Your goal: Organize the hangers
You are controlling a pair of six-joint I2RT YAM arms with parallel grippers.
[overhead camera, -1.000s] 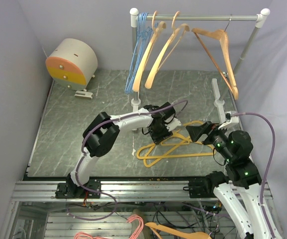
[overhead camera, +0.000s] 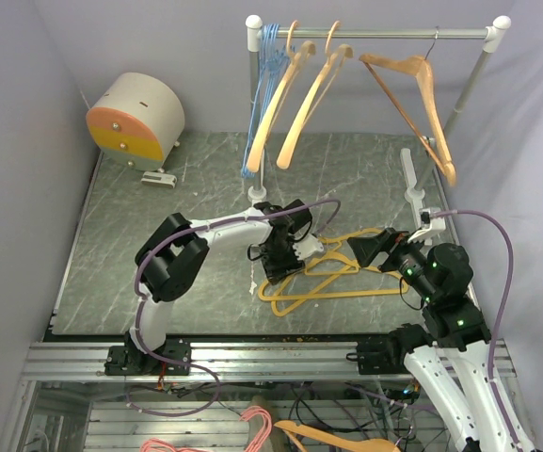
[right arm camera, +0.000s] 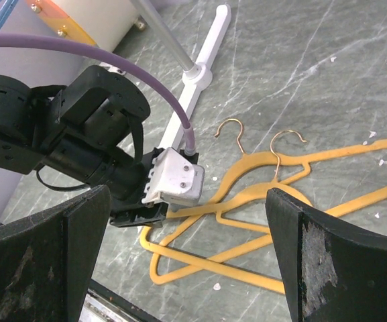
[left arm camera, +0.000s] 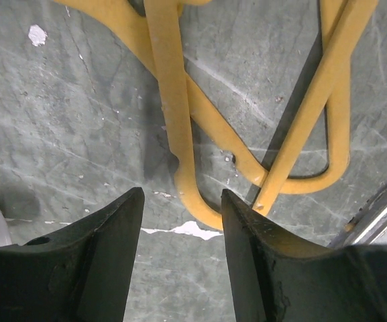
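Note:
Yellow hangers [overhead camera: 327, 294] lie overlapping on the grey floor at the centre right. My left gripper hovers low over their left ends, fingers apart, a hanger bar between and beneath them, not gripped. In the right wrist view my left arm reaches over the pile, with two metal hooks visible beside it. My right gripper is open, raised at the right of the pile, nothing held. On the rail [overhead camera: 389, 33] hang blue hangers [overhead camera: 262, 94] and several wooden hangers [overhead camera: 422, 94].
A rounded drawer cabinet [overhead camera: 135, 108] stands at the back left. The rail's white feet [overhead camera: 409, 174] rest on the floor. The left floor area is clear. Pink and wooden hangers [overhead camera: 337, 438] sit below the floor's front edge.
My left arm has moved leftward over the pile toward the hangers' left ends. The hanging hangers have swung slightly. My right arm has shifted only slightly.

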